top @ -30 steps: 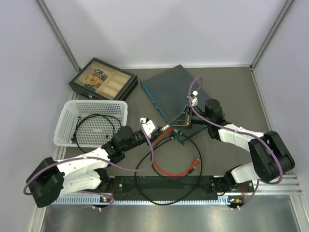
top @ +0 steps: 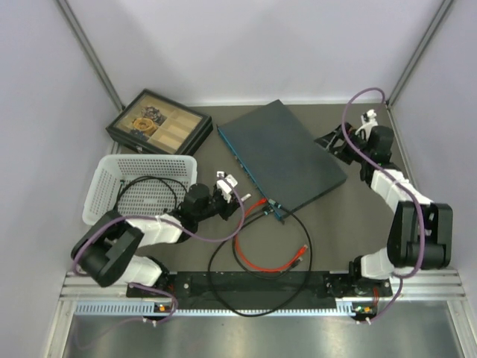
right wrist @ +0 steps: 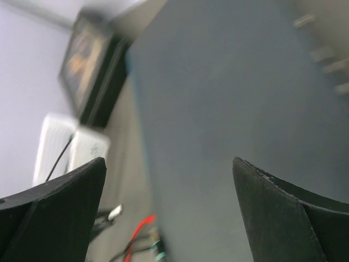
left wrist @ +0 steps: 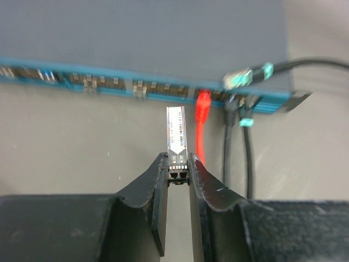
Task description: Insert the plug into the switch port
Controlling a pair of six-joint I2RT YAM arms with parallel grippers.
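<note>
The switch (top: 280, 153) lies flat; its blue-edged port row (left wrist: 114, 83) runs along the top of the left wrist view. My left gripper is shut on a silver plug module (left wrist: 176, 131) with a white label, held just short of the ports. A red cable (left wrist: 200, 123) and two black cables (left wrist: 228, 147) sit in ports at the right end. Another black connector (left wrist: 240, 77) lies over that end. My right gripper (top: 335, 142) is open at the switch's right side, with nothing between its fingers.
A white basket (top: 97, 194) with black cable stands left, a compartment box (top: 160, 127) behind it. Loose cable loops (top: 309, 276) lie at the front. Bare table shows right of the switch.
My right gripper has withdrawn to the right and back from near the plug. My left gripper has moved slightly left with the plug held.
</note>
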